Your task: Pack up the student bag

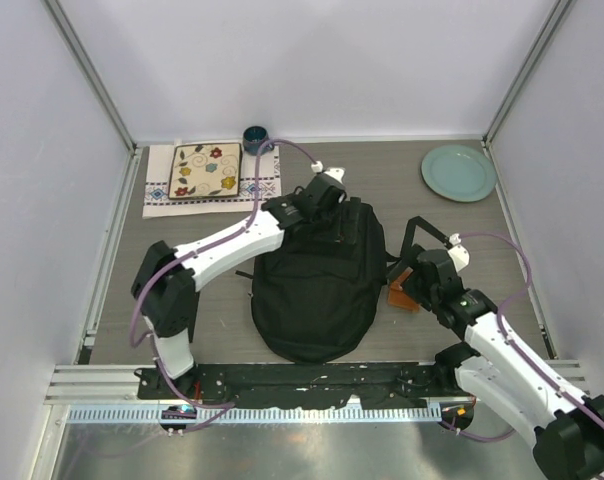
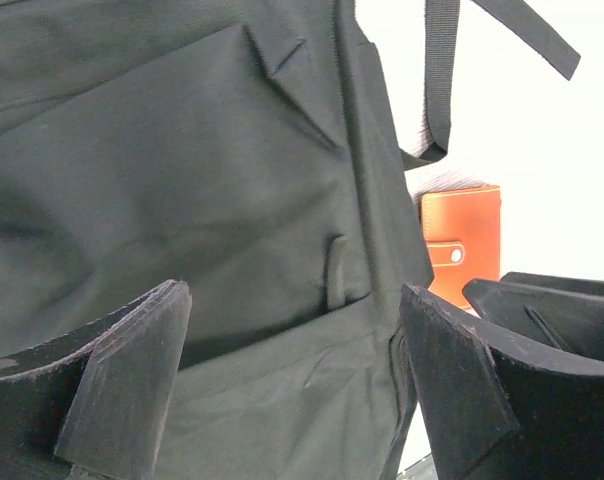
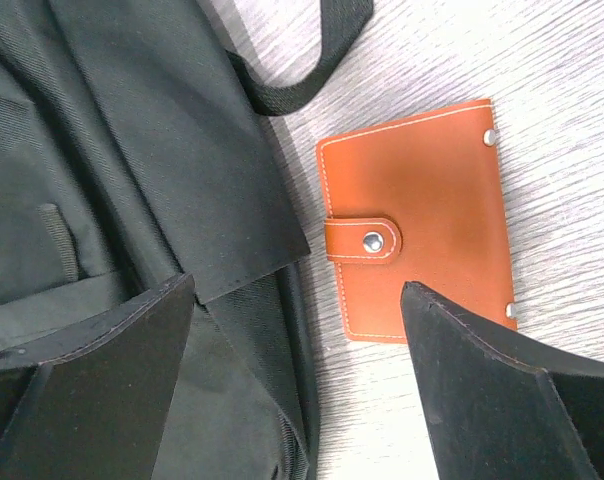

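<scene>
A black bag (image 1: 317, 285) lies flat in the middle of the table, its fabric creased in the left wrist view. Over its upper right part is my left gripper (image 1: 350, 220), fingers apart, with bag cloth (image 2: 252, 210) in view beyond the fingers. An orange notebook-like case (image 3: 442, 240) with a snap tab rests just outside the bag's right edge. My right gripper is open above that edge; the case lies partly beyond its right finger (image 3: 482, 370). Part of the case is hidden by the right gripper in the top view.
At the back left, a flowered board (image 1: 204, 170) lies on a patterned cloth (image 1: 157, 195) beside a blue mug (image 1: 256, 140). A green plate (image 1: 459, 173) occupies the back right. Bare table (image 1: 327, 165) shows behind the bag.
</scene>
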